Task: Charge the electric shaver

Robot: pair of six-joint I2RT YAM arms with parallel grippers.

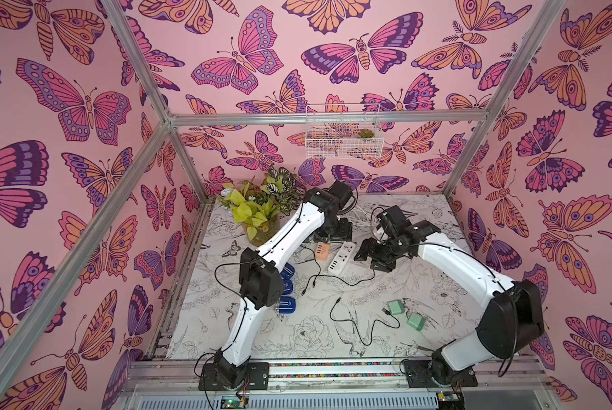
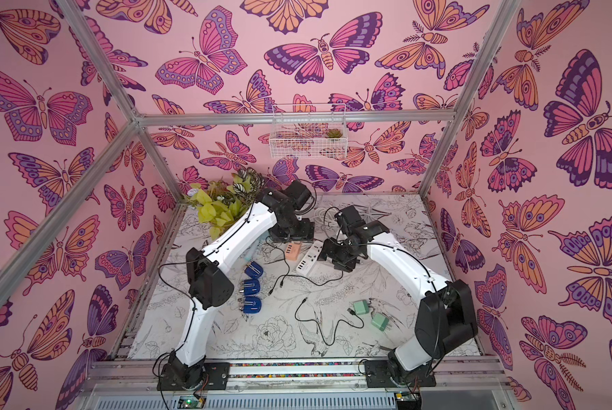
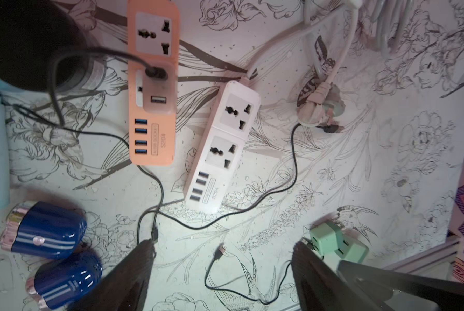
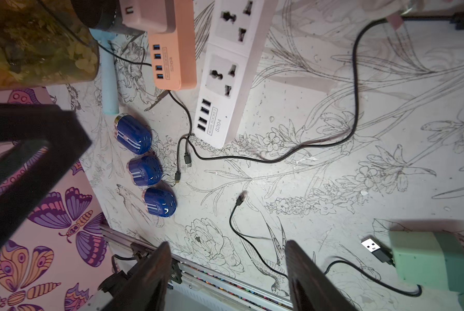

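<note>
Blue shavers [image 3: 44,229] lie in a column at the left of the table. An orange power strip [image 3: 151,142] with a pink adapter [image 3: 158,96] and black cable plugged in stands beside a white power strip [image 3: 221,150]. My open left gripper [image 1: 333,231] hovers above the strips, nothing between its fingers. My right gripper [image 1: 372,254] hovers right of the white strip, fingers apart and empty. Black cables with connectors [image 4: 239,199] lie loose across the middle and front.
A potted plant [image 1: 254,215] fills the back left. Green adapters [image 1: 416,321] lie front right, and coiled white cables [image 3: 385,26] at the back. A wire basket [image 1: 343,147] hangs on the back wall.
</note>
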